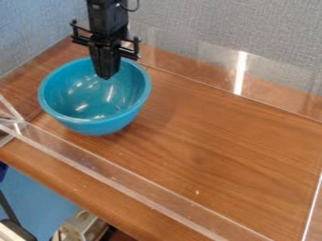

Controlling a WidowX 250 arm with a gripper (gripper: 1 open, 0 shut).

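Observation:
A large blue bowl (88,108) stands on the wooden table at the left, near the clear side wall. My black gripper (105,69) hangs over the back part of the bowl, its fingers pointing down. It looks shut, with nothing visible between its fingertips.
The wooden table (214,160) is bare from the middle to the right. Clear low walls run along its back and front edges. A grey padded wall stands behind. Below the front left edge are a blue surface and some hardware.

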